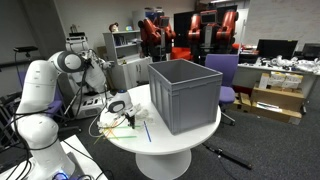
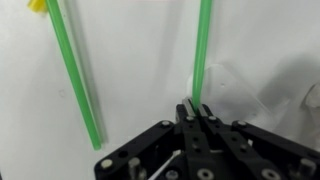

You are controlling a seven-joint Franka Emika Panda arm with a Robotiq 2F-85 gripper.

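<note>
In the wrist view my gripper is shut, with one end of a green straw [image 2: 203, 50] between its fingertips. The straw runs from there to the top edge of the view. A second green straw [image 2: 75, 75] lies on the white table to the left, apart from the gripper. In the exterior view the gripper [image 1: 134, 119] is small and dark, low over the round table [image 1: 180, 138], and its fingers cannot be made out.
A large grey bin [image 1: 192, 100] takes up the table's right half. A blue stick [image 1: 148, 131] lies near its front. Something yellow [image 2: 38, 5] shows at the wrist view's top left, and a clear plastic piece [image 2: 232, 92] lies right of the held straw.
</note>
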